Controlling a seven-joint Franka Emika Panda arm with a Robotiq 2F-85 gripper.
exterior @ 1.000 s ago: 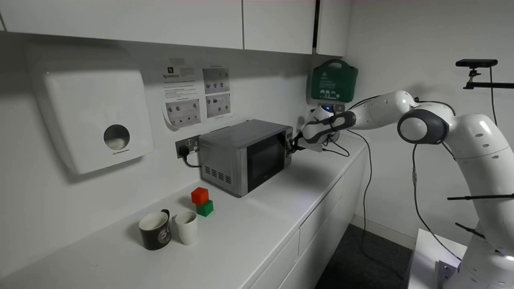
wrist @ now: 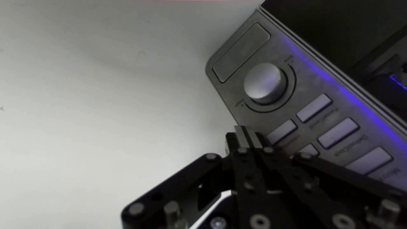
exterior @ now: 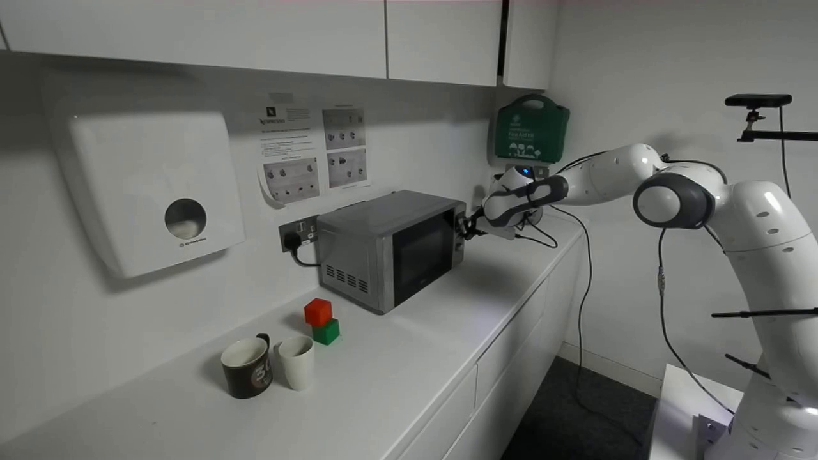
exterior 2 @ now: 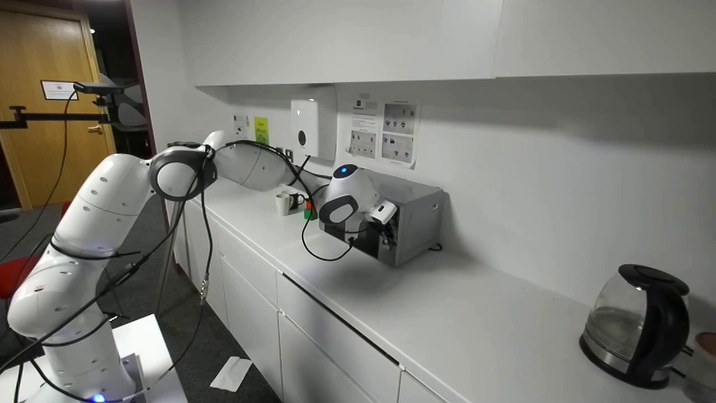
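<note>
A grey microwave (exterior: 387, 237) stands on the counter against the wall, its dark door closed. My gripper is shut at its control panel, nothing visible between the fingertips. In the wrist view the tips overlap the panel near its edge, beside a pale button (wrist: 281, 131) and close to the round silver knob (wrist: 265, 84). Whether they touch the panel cannot be told. Part of the button group is hidden behind the fingers. In exterior view 2 the gripper (exterior 2: 387, 242) is a dark shape in front of the panel.
Left of the microwave, a red cube (exterior: 318, 312) sits on a green cube (exterior: 326, 332), near a white mug (exterior: 296, 364) and a black mug (exterior: 246, 368). A glass kettle (exterior 2: 634, 329) stands at the other end. Between kettle and microwave the counter (exterior 2: 497, 322) is clear.
The arm's wrist has shifted very slightly, with its end a touch farther right in exterior view 1. The microwave, cubes and mugs have stayed put.
</note>
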